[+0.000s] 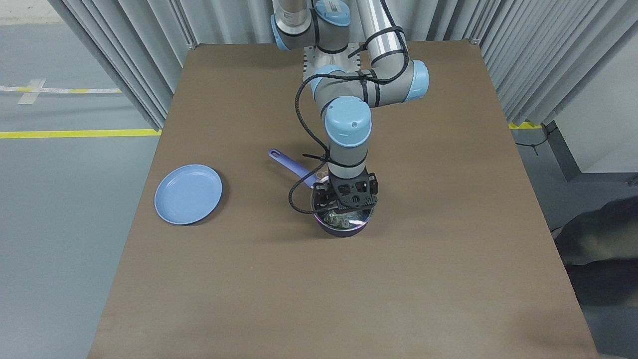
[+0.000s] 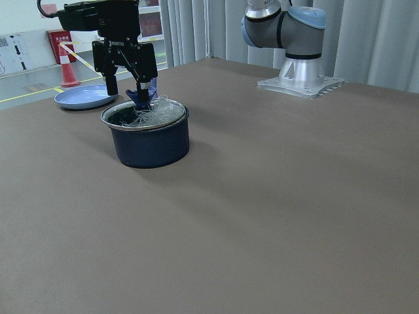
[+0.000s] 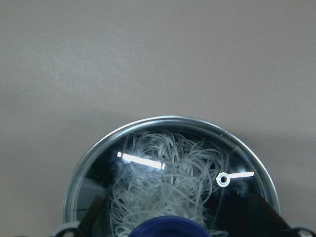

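A dark blue pot (image 2: 150, 147) with a blue handle (image 1: 290, 164) stands on the table, covered by a glass lid (image 3: 168, 121); pale noodle-like strands (image 3: 168, 187) show through the glass. My gripper (image 2: 127, 88) is over the lid, its fingertips around or just above the blue knob (image 3: 168, 229). In the camera left view the fingers stand apart; whether they touch the knob I cannot tell. In the front view the fingertips are hidden under the wrist.
A blue plate (image 1: 188, 194) lies left of the pot. The brown table (image 1: 418, 269) is otherwise clear. A person in dark clothing (image 1: 598, 239) is beside its right edge.
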